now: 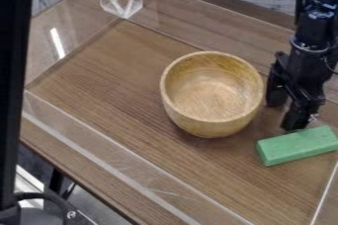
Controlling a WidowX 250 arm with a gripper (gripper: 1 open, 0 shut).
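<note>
A tan round bowl sits on the wooden table. At its right, low beside the rim, is my black gripper, fingers pointing down, open; whether it touches the bowl is unclear. A green block lies below the gripper, at the table's right front.
A clear angular plastic piece stands at the back left. Transparent strips run along the table's edges. The left of the table is mostly clear. Black equipment fills the lower left corner.
</note>
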